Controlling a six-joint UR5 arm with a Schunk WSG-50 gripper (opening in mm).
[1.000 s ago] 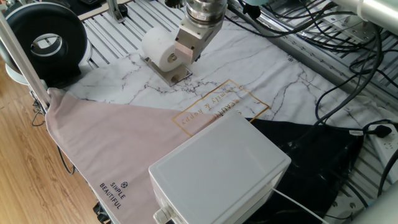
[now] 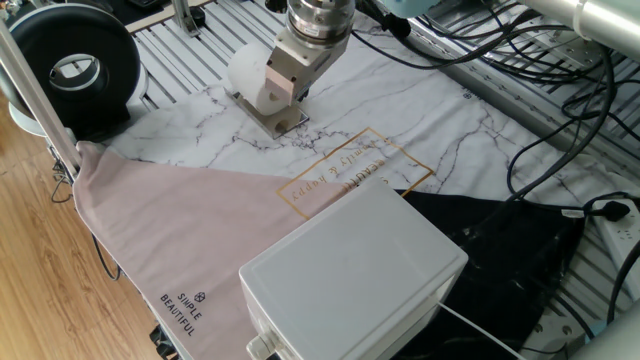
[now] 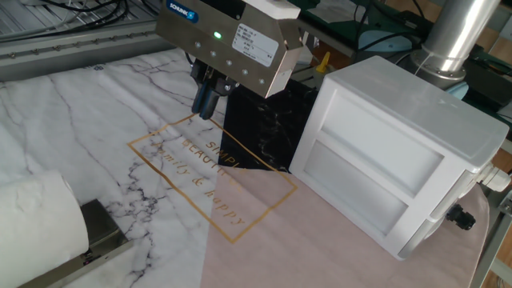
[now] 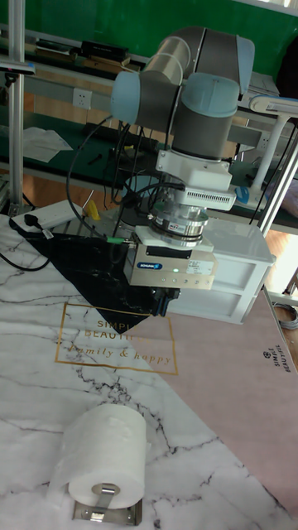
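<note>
My gripper (image 3: 205,113) hangs above the patterned cloth, its dark fingers (image 3: 210,104) pointing down close together. Whether a gap lies between them cannot be made out, and no object shows at their tips. A white paper roll (image 3: 38,228) lies on its side on a metal holder (image 3: 102,226), well apart from the fingers in exterior view 2. From exterior view 1, the gripper body covers part of the roll (image 2: 250,75) and hides the fingers. Exterior view 3 shows the roll (image 4: 106,450) in front, with the gripper (image 4: 162,313) farther back.
A white drawer box (image 3: 376,156) stands on the pink and black part of the cloth (image 2: 180,220). Cables (image 2: 590,130) run along one side of the table, and a black ring-shaped object (image 2: 110,65) stands at its far corner. Marbled cloth between roll and box is clear.
In exterior view 1 my gripper has shifted left and slightly down, covering more of the paper roll. The roll, holder and white box have stayed where they were.
</note>
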